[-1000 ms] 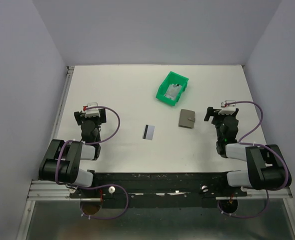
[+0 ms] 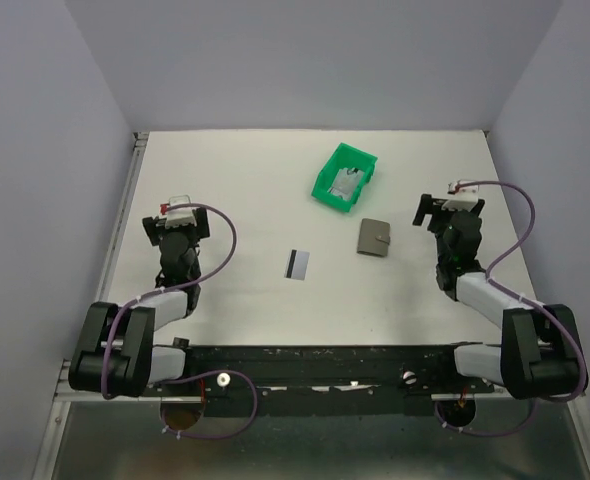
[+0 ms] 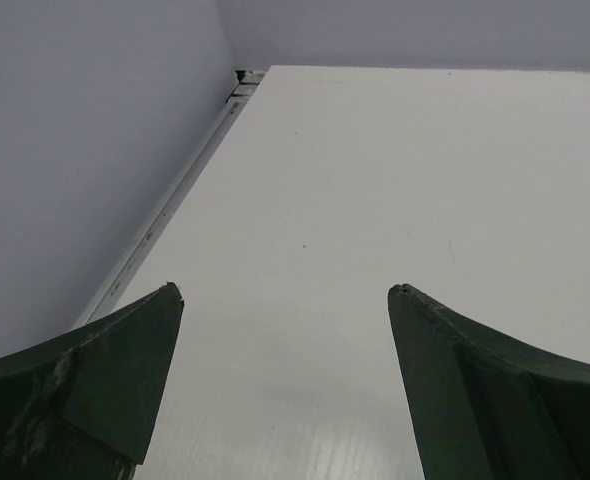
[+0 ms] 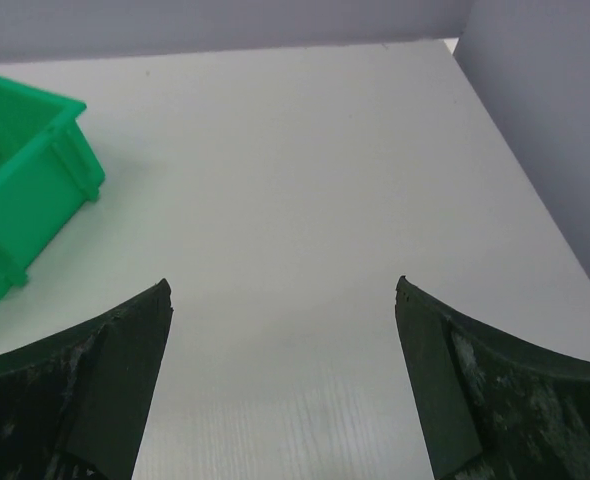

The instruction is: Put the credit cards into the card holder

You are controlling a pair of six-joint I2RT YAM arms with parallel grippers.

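A light card with a dark stripe [image 2: 297,264] lies flat on the middle of the white table. To its right is a flat grey-brown card holder [image 2: 373,238]. My left gripper [image 2: 176,224] is raised at the left side, open, with only bare table between its fingers in the left wrist view. My right gripper [image 2: 450,206] is raised at the right, beyond the holder, open and empty. Neither card nor holder shows in the wrist views.
A green bin [image 2: 362,200] with pale items inside stands at the back middle; its side also shows in the right wrist view. Walls bound the table at back and sides. Most of the table [image 2: 225,170] is clear.
Both arms have shifted slightly: the grippers now sit a little higher in the top view, the right one also a little further right. The objects on the table are unchanged.
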